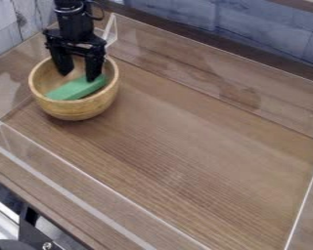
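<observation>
A wooden bowl [70, 111] sits at the upper left of the table, with a green oblong object [81, 90] inside it. My black gripper [70, 61] reaches in from the top, its fingers over the back of the bowl on either side, open. Whether the fingers touch the bowl or the green object is hard to tell.
The wooden table [199, 146] is bare across the middle and right. A pale edge runs along the far left and the lower right corner.
</observation>
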